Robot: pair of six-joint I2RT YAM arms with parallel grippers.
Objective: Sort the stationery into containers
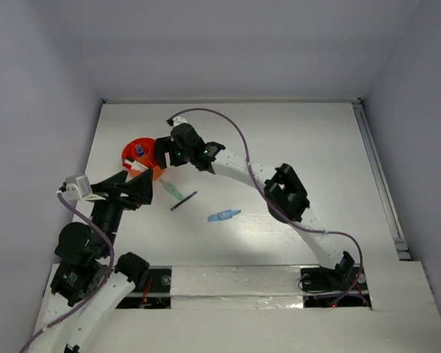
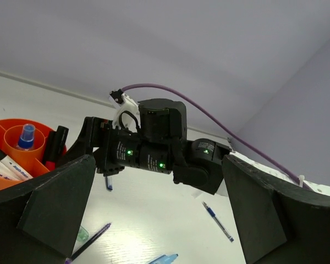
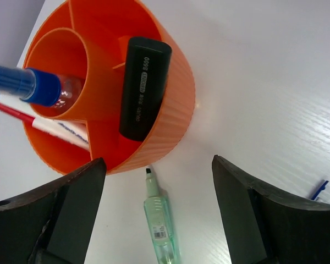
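An orange divided organizer holds a black marker, a blue-capped item and red and white markers. My right gripper stands open at the organizer's right side, above a green highlighter lying on the table. My left gripper is open at the table's left front, nothing between its fingers. A dark pen and a light-blue marker lie in the middle. A blue pen shows in the left wrist view.
The white table is clear at the back and right. Grey walls surround it, and my right arm lies diagonally across its middle.
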